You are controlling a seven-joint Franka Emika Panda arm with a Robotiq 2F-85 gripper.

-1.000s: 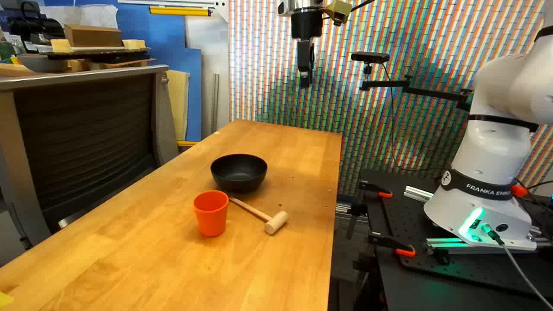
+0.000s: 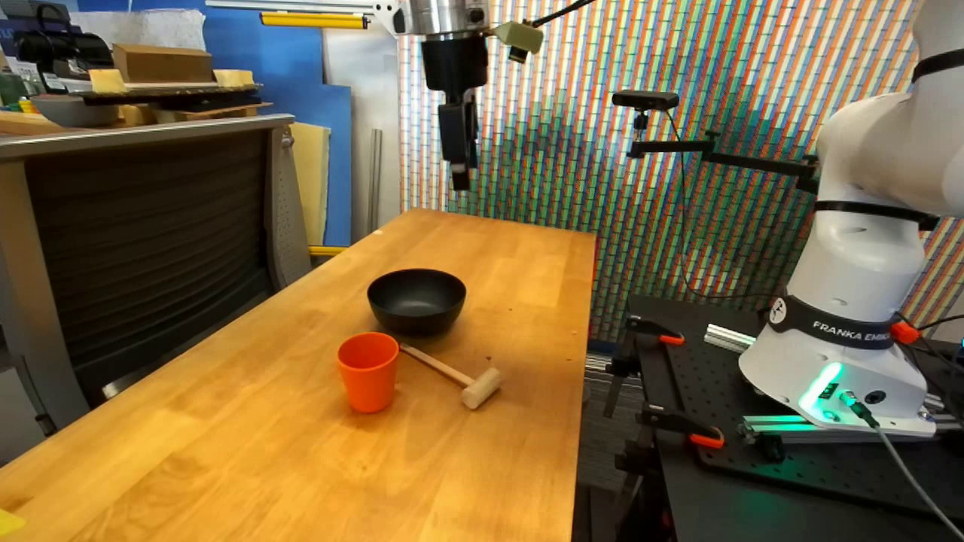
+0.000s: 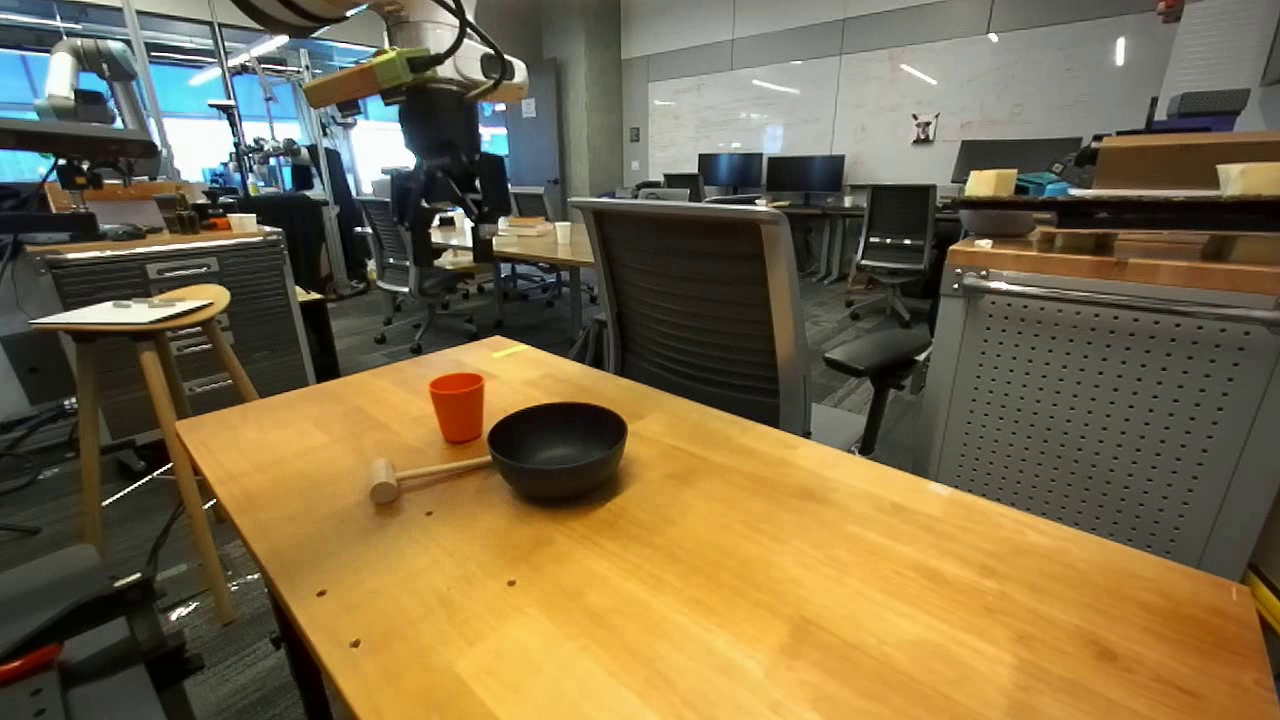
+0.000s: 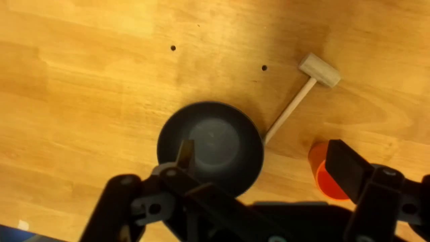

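Observation:
High above the table hangs my gripper (image 2: 461, 181), pointing down and well clear of everything. In the wrist view its fingers (image 4: 346, 167) are spread wide apart, so the gripper is open and holds nothing. Below it stands an upright black bowl (image 2: 416, 302), which looks empty from above. An orange cup (image 2: 368, 372) is upright near the bowl; one finger hides part of it in the wrist view. Between them lies a small wooden mallet (image 4: 320, 69), its handle end right at the bowl's rim and its head pointing away.
The wooden table (image 2: 271, 433) is otherwise mostly bare, with wide free room at both ends. An office chair (image 3: 708, 312) stands against one long side. The robot's base (image 2: 831, 361) is mounted beyond the opposite edge.
In exterior view 1 my gripper has moved left and somewhat lower, still high over the table. Bowl, cup and mallet have not moved.

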